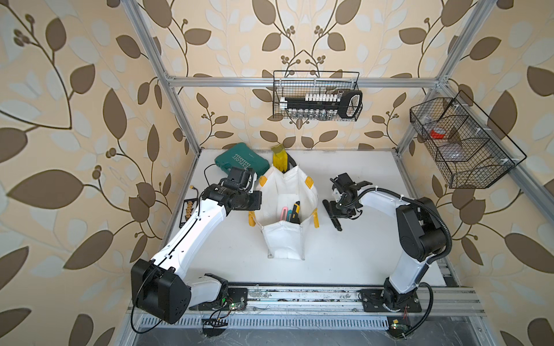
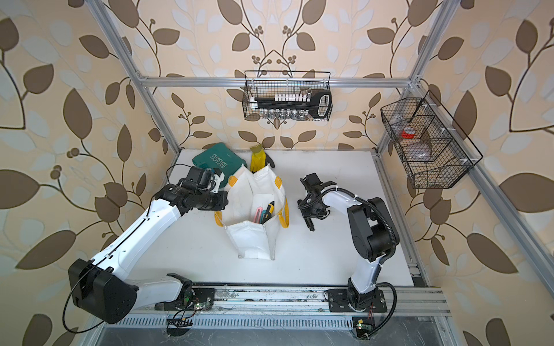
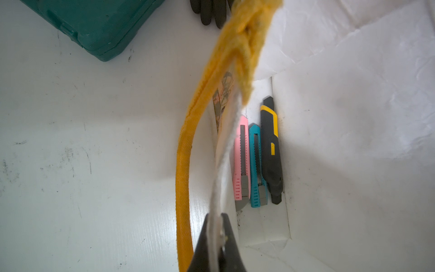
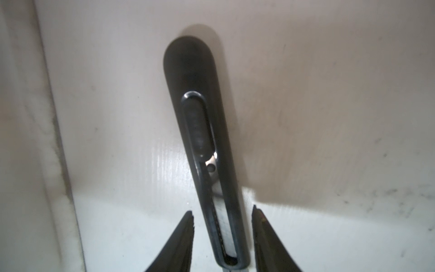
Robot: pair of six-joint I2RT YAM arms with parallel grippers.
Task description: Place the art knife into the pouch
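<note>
The black art knife lies on the table right of the white pouch; the right wrist view shows it large. My right gripper is low over it, fingers apart on either side of its lower end, not closed on it. My left gripper is shut on the pouch's left rim, with the yellow strap beside it. Inside the pouch lie a pink cutter, a teal cutter and a black-and-yellow cutter.
A green case and yellow gloves lie at the back. Wire baskets hang on the frame above. The table's front right is clear.
</note>
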